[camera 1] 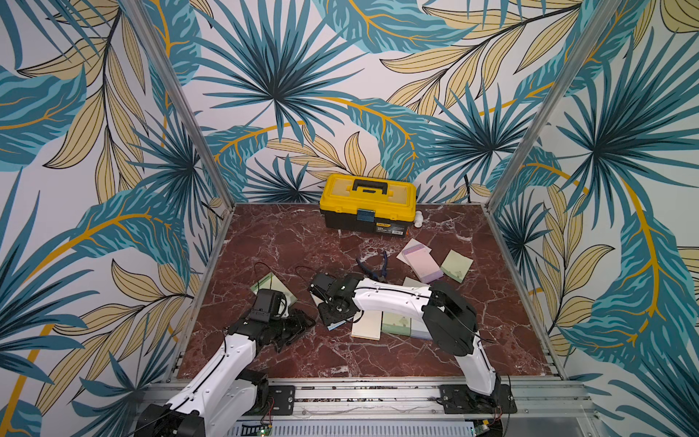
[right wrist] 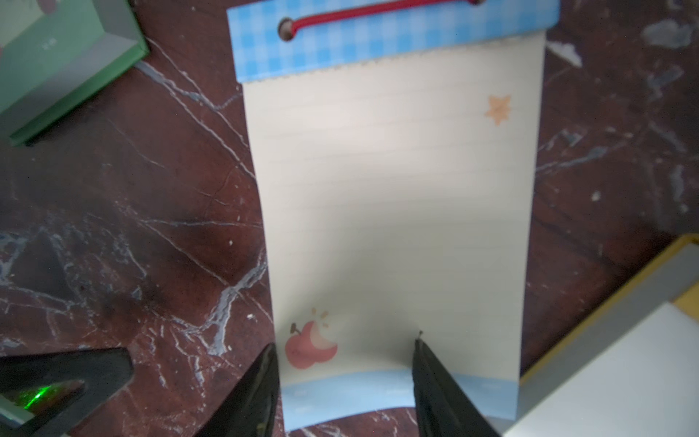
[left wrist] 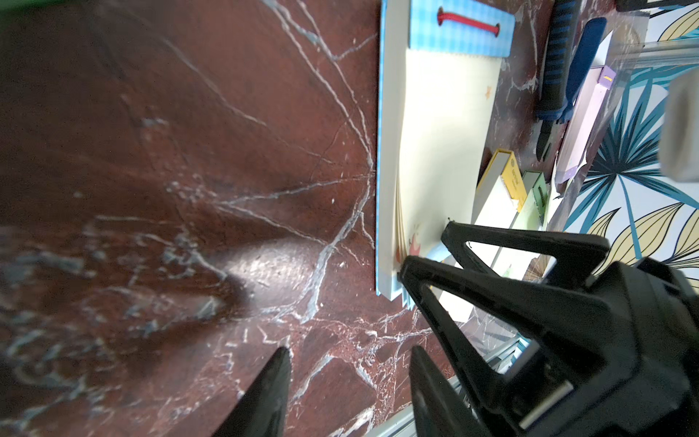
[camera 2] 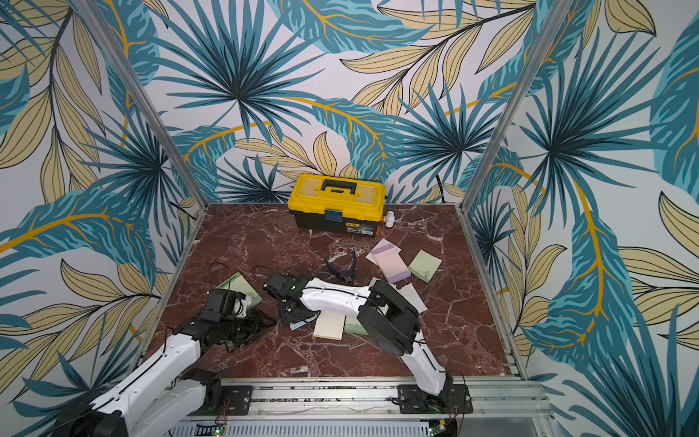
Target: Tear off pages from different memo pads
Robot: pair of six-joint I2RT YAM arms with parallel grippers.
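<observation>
A blue-checked memo pad with red cord binding, lined cream pages and an apple print lies flat, filling the middle of the right wrist view. My right gripper is open over the pad's lower edge, near the apple. In the left wrist view the right gripper's black frame (left wrist: pixel 546 320) reaches down to that same edge. My left gripper is low beside it, over bare marble short of the pad, its fingers apart with nothing visible between them.
Other pads and loose sheets (camera 1: pixel 422 262) lie to the right, a green pad (right wrist: pixel 65 80) to the left. Pliers (camera 1: pixel 372 269) lie behind; a yellow toolbox (camera 1: pixel 367 204) stands at the back. The tabletop's rear left is clear.
</observation>
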